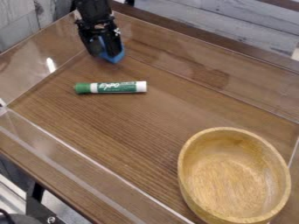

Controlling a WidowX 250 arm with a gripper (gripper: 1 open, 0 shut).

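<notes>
The black gripper (100, 37) hangs at the top left of the camera view, low over a small blue object (112, 56) and partly covering it; it is hard to see how its fingers stand. A green and white marker (110, 87) lies flat on the wooden table, in front of the blue object. A large yellow bowl (233, 175) sits at the bottom right.
The wooden table (128, 140) is bare in the middle, at the lower left and at the upper right. Its edges show along the left and the back.
</notes>
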